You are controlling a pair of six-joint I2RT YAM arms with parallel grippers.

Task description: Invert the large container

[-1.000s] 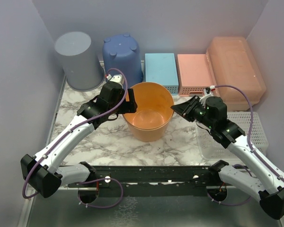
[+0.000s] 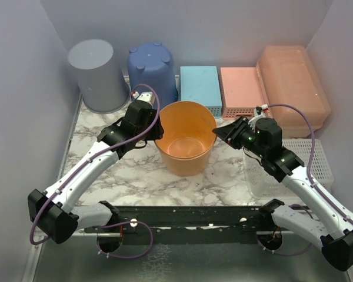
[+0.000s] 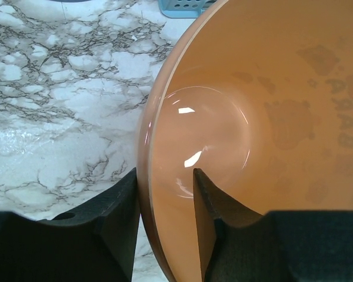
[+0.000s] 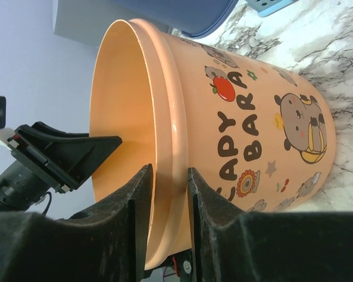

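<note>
The large orange container [image 2: 185, 167] stands mouth up between my arms, its inside facing the camera and its base on the table. Its left rim [image 3: 146, 141] passes between the fingers of my left gripper, one outside the wall and one inside; the gripper is shut on it. On the opposite side my right gripper is shut on the thick rim [image 4: 177, 126], seen edge-on. In the right wrist view, the container's outer wall [image 4: 241, 88] shows printed cartoon animals and lettering. In the top view, the right gripper [image 2: 217, 131] covers its own grip point.
Behind the container stand a blue tub [image 2: 151, 67] and a teal basket [image 2: 200, 88]; a grey bin [image 2: 97, 73] is at back left. Pink [image 2: 241, 88] and orange boxes [image 2: 294, 82] and a white basket [image 2: 262, 191] fill the right. Bare marble [image 2: 115, 182] lies front left.
The left gripper's fingers, spread apart a second ago, have come together at the container's left rim. The right arm and the container have hardly moved.
</note>
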